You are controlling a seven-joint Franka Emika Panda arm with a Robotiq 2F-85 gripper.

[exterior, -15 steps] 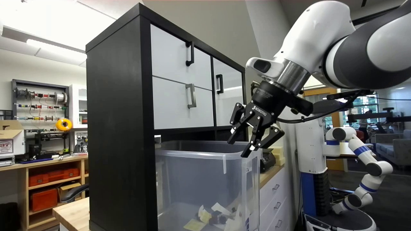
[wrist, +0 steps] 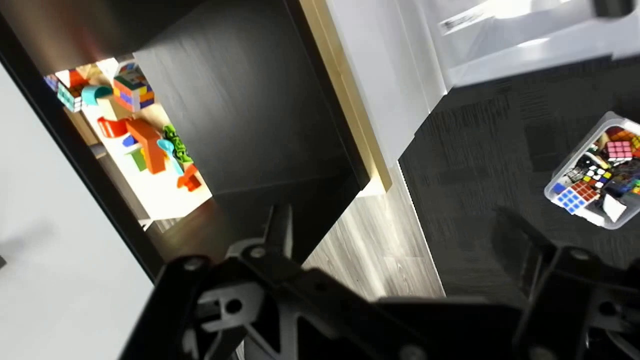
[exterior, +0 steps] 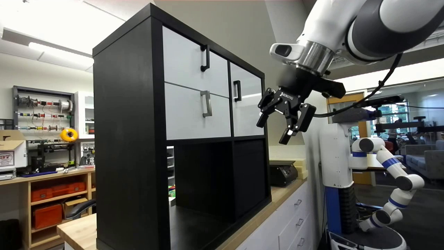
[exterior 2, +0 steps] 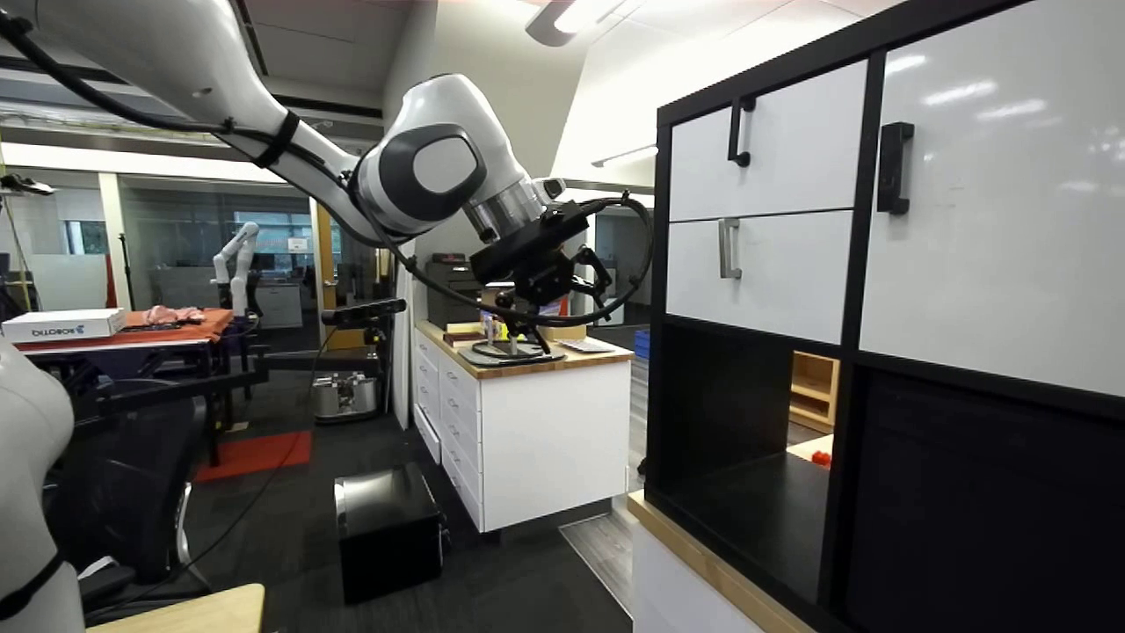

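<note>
In exterior view 1 my gripper (exterior: pixel 273 128) hangs in the air before the cabinet (exterior: pixel 125 125), its fingers apart and nothing between them. It is level with the lower part of the white doors and to the right of the silver handle (exterior: pixel 206 103). The black cabinet has white drawers and doors above and dark cubbies below; all the fronts look closed. The wrist view shows both fingers spread, with the empty black cubby floor (wrist: pixel 252 108) beyond. Part of a translucent plastic bin (wrist: pixel 540 51) shows at upper right there.
Colourful toys and cubes (wrist: pixel 141 144) lie on a light surface seen through the cubby's open back. A small clear box (wrist: pixel 555 189) of cubes rests on the dark floor. A wooden counter (exterior: pixel 245 225) runs under the cabinet. Open air surrounds the gripper.
The large clear bin that stood before the cabinet is gone from exterior view 1, leaving the lower cubbies visible. My gripper has moved up and slightly right, still open.
</note>
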